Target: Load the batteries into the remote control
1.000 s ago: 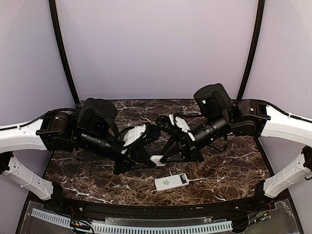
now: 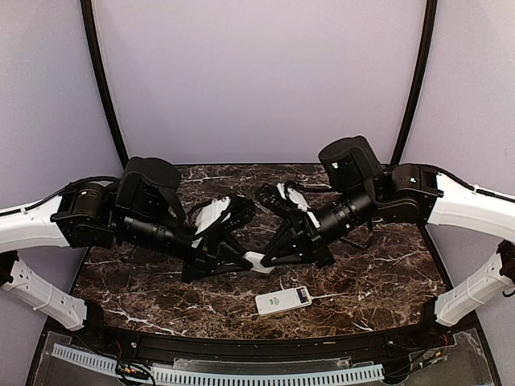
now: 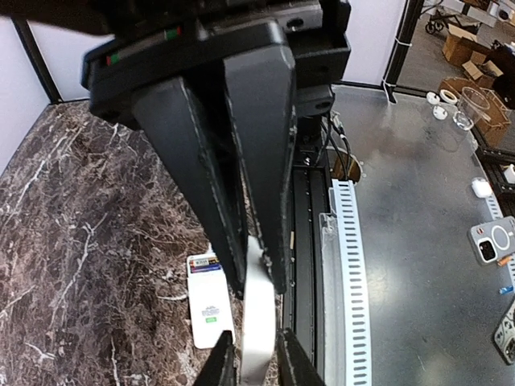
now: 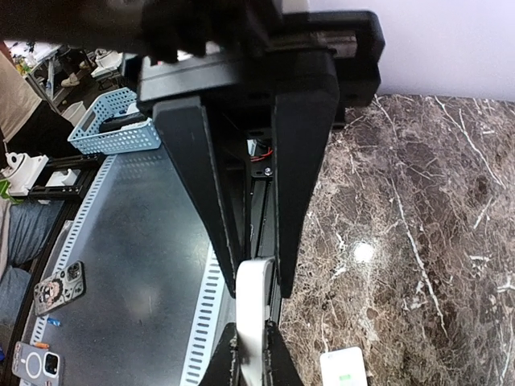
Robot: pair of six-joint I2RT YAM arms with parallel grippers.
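Observation:
Between the two arms a slim white piece (image 2: 258, 262) is held above the table; whether it is the remote or a part of it cannot be told. At its right end my right gripper is shut on it. My left gripper has its fingers parted around the other end, somewhat open. On the table below lies a flat white case (image 2: 283, 301) with green print and a dark, coloured band at its right end. No loose battery can be made out.
The brown marble tabletop (image 2: 362, 297) is bare around the case. A white slotted rail (image 2: 265, 375) runs along the front edge. Beyond the table, the right wrist view has a blue basket (image 4: 121, 138) and phones (image 4: 60, 288).
My left gripper has shifted slightly to the left, uncovering a little more of the white piece. The right gripper has hardly moved, and the case lies where it was.

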